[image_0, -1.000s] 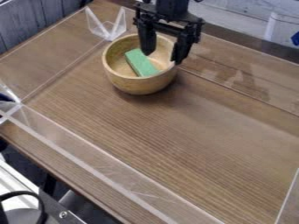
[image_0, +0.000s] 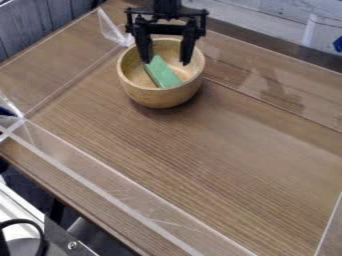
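A tan round bowl (image_0: 160, 94) sits on the wooden table toward the top middle, holding a green oblong object (image_0: 163, 72) that leans in it. My black gripper (image_0: 164, 44) hangs over the back part of the bowl, open, with its two fingers spread to either side above the green object.
The wooden table (image_0: 221, 170) is mostly clear in front of and right of the bowl. Clear plastic strips run along its left and front edges. A pale wall and board stand at the back right, and a dark cable shows at the lower left.
My gripper has moved left and a little up, turning to sit over the back of the bowl. The bowl and green object look nearly unmoved.
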